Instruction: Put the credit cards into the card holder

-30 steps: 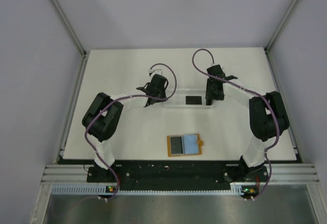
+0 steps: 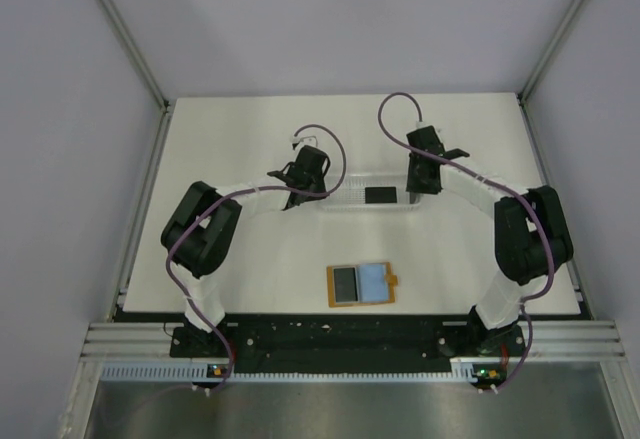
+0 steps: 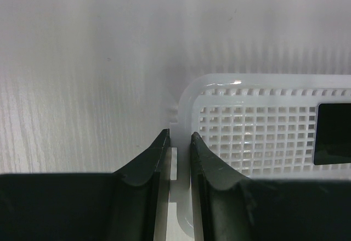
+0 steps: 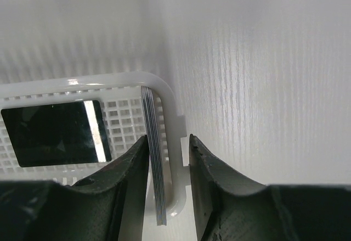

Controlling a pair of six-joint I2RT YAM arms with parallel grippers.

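A white perforated tray (image 2: 350,189) lies in the middle with a dark card (image 2: 381,194) in it, a strip of reflected light showing on the card in the right wrist view. My left gripper is shut on the tray's left rim. My right gripper stands part open at the tray's right end, where a second card (image 4: 152,147) is seen edge-on by the left finger; whether it is held I cannot tell. A tan card holder (image 2: 391,281) with grey and light-blue panels lies nearer the front.
The table is clear around the tray and between it and the holder. Both arms reach in from the front corners.
My right gripper has shifted slightly to the right along with its arm. The left arm has not visibly moved.
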